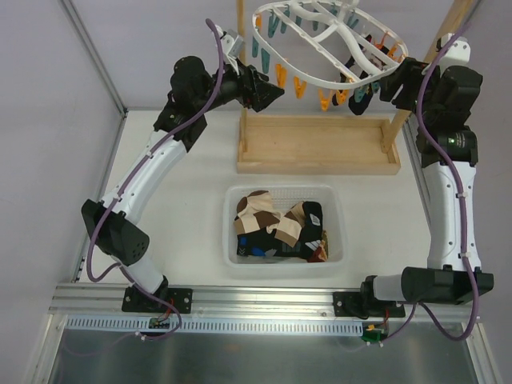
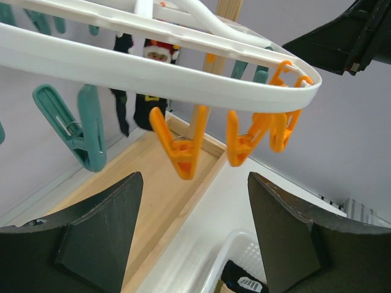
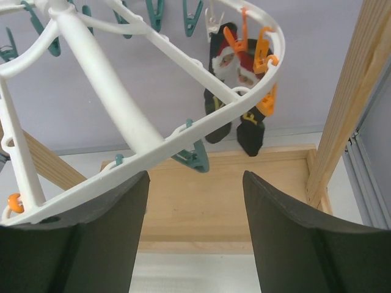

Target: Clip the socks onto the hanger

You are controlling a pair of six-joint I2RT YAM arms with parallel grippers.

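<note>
A white clip hanger with teal and orange clips hangs at the top. Dark socks with Santa faces hang from it at the right, seen in the right wrist view and left wrist view. My left gripper is just left of the hanger; its fingers stand apart below the clips, empty. My right gripper is at the hanger's right side, fingers apart, nothing visible between them. A white basket below holds more socks.
A wooden frame with posts and a base stands behind the hanger. The white table is clear either side of the basket.
</note>
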